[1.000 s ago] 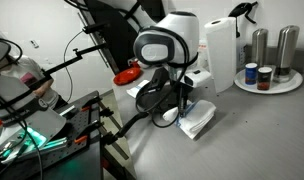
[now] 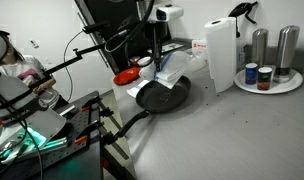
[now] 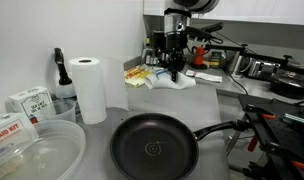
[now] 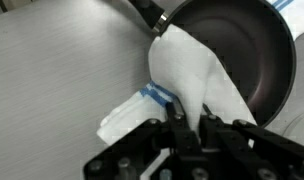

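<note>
A white cloth with blue stripes (image 4: 177, 65) hangs from my gripper, whose fingers are shut on it. In exterior view 2 the cloth (image 3: 172, 80) droops below the gripper (image 3: 176, 64), in the air beyond the pan. The black frying pan (image 3: 137, 155) rests on the counter and looks empty, its handle (image 3: 215, 128) pointing right. From the wrist, the pan (image 4: 257, 50) appears past the cloth, which covers part of its rim. Exterior view 1 shows the cloth (image 2: 174, 68) in the air on the near side of the pan (image 2: 162, 98). The fingertips have the cloth pinched between them.
A paper towel roll (image 3: 87, 90) stands beside the pan, near a clear plastic bowl (image 3: 37, 155). A round tray (image 2: 280, 86) holds shakers and small jars. Another striped cloth (image 4: 292, 12) lies past the pan. The counter's front right (image 2: 232, 135) is clear.
My gripper has risen and moved back and to the left, from the counter in front of the pan up into the air, carrying the cloth. The pan looks unmoved.
</note>
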